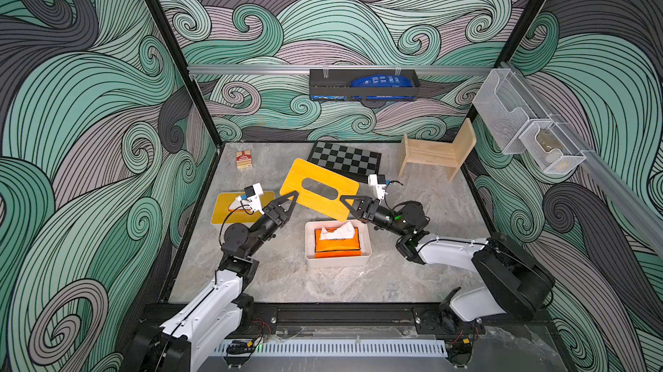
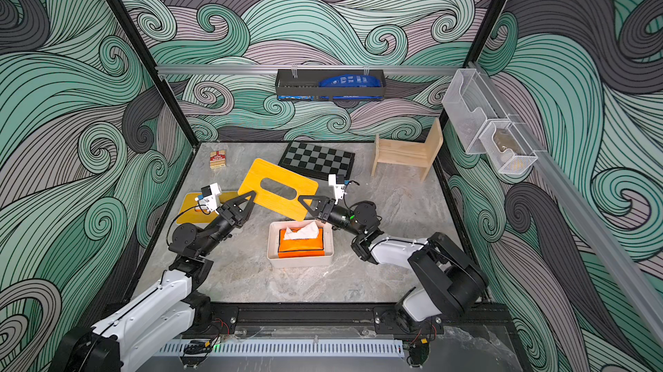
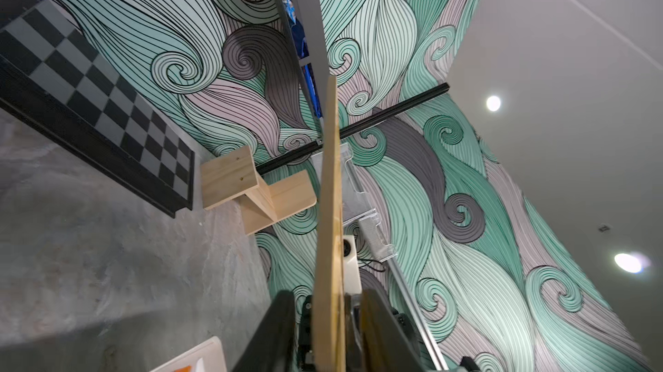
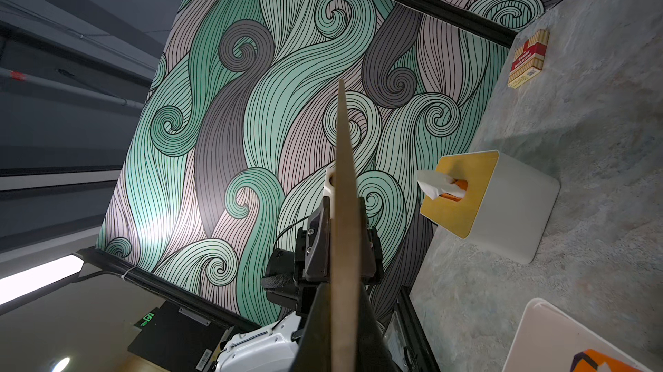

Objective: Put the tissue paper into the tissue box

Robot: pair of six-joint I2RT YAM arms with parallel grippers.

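A yellow lid [image 1: 292, 178] with an oval slot is held up in the air behind the open white box [image 1: 308, 244]. Inside that box lies an orange tissue pack [image 1: 337, 242], a white tissue [image 1: 338, 232] standing out of its top. My right gripper [image 1: 343, 201] is shut on the lid's right end; in the right wrist view its fingers lie close against the thin lid edge [image 4: 345, 234]. At the lid's left end my left gripper [image 1: 296, 196] is open, its fingers [image 3: 272, 330] spread on either side of the lid with gaps showing in the left wrist view.
Another tissue box with a yellow top stands at the left, partly behind my left arm. A chessboard [image 1: 345, 158], a small red-and-tan box [image 1: 243, 158] and a wooden stand [image 1: 431, 152] sit along the back. The table's front is bare.
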